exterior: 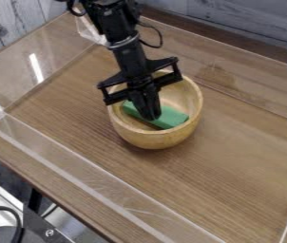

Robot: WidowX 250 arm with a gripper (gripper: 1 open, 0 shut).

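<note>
A wooden bowl (157, 135) sits near the middle of the table, with a green block (168, 119) inside it. My black gripper (143, 104) reaches down from the top into the bowl, over the block and hiding part of it. Its fingertips are at or just above the block; I cannot tell whether they touch it. The space between the fingertips is too small to make out clearly.
The wooden table (235, 180) is mostly clear around the bowl. A black cable lies at the bottom left. White edges and wall show at the top left and top right.
</note>
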